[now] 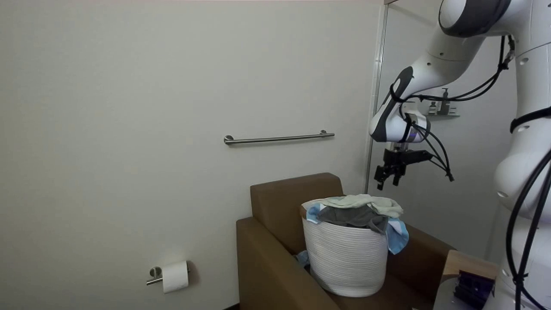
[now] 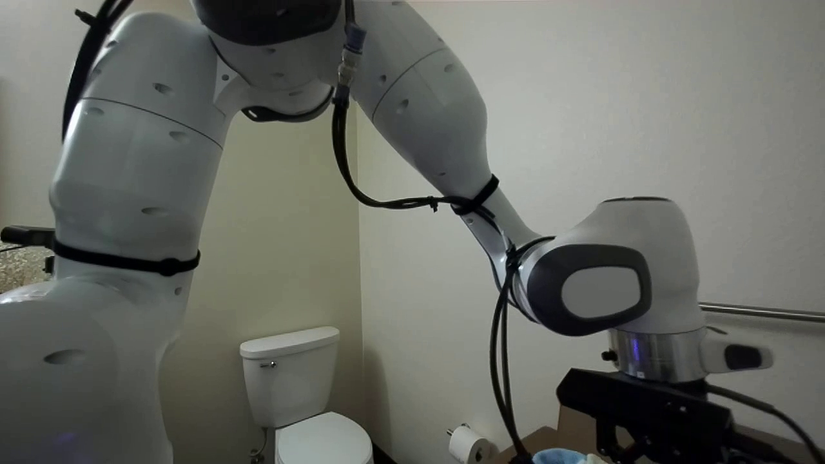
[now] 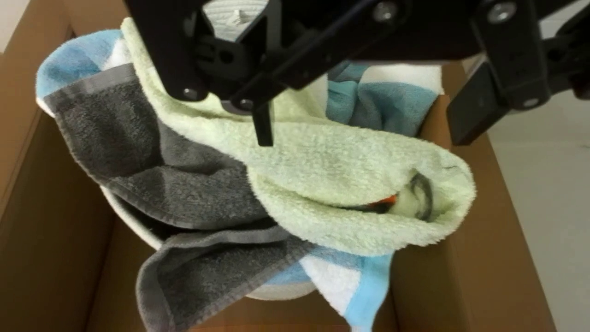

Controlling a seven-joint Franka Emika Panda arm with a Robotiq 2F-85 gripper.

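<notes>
Above the laundry basket, my gripper [image 1: 388,185] stands open with nothing between its fingers. In the wrist view its two fingertips [image 3: 264,128] are wide apart over a pale green towel [image 3: 332,160], which lies folded on top of the pile. A dark grey towel [image 3: 121,127] lies beside and partly under it. Blue and white striped cloth [image 3: 359,285] hangs over the rim on more than one side. The white woven basket [image 1: 345,258] stands upright and is heaped full. Whatever lies deeper inside is hidden by the towels.
The basket sits on a brown armchair [image 1: 268,263] whose arms and back rise around it. A metal towel bar [image 1: 279,139] is fixed to the wall behind, and a toilet paper roll [image 1: 175,277] hangs lower left. The air around the gripper is clear.
</notes>
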